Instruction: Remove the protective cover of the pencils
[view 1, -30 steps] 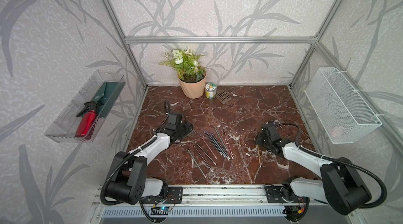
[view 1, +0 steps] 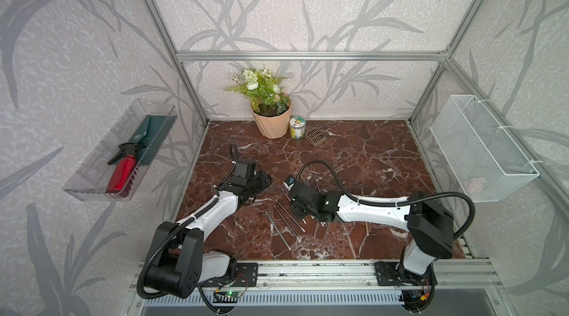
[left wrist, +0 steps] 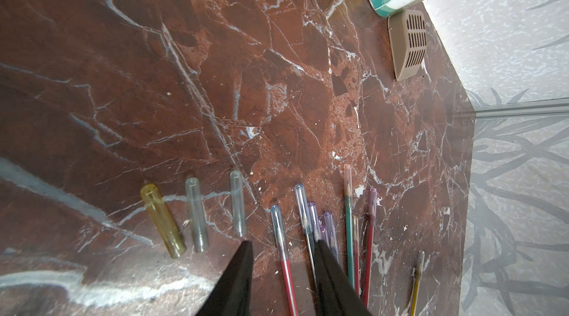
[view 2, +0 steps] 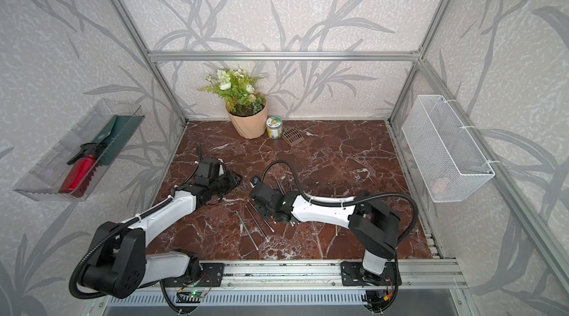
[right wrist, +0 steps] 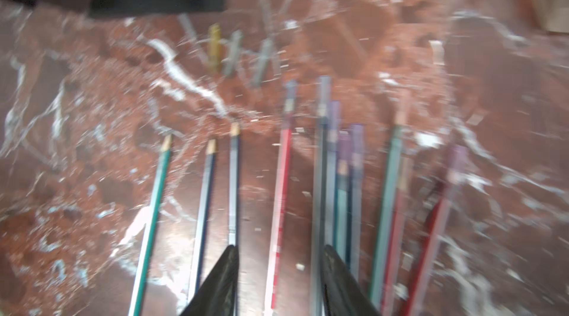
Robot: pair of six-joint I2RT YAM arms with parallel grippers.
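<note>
Loose yellow cap (left wrist: 163, 220) and two clear caps (left wrist: 196, 214) lie on the marble. Three uncapped pencils (right wrist: 153, 215) show sharpened tips. To their right lie a red pencil (right wrist: 281, 197) with a cover (left wrist: 276, 224) on its end, and several other pencils with clear or purple covers (right wrist: 357, 191), side by side. My left gripper hangs open over the table, nothing visible between its fingers, left of the pencils. My right gripper stands open above the pencils, with nothing seen held. The right wrist view is blurred.
A flower pot (view 1: 272, 120), a can (view 1: 297, 129) and a beige grate block (left wrist: 406, 46) stand at the back. A clear wall tray (view 1: 89, 185) hangs left, a wire basket (view 1: 480, 150) right. The back right of the table is clear.
My right arm has swung left from the table's right side to above the middle pencils. My left arm has shifted only slightly.
</note>
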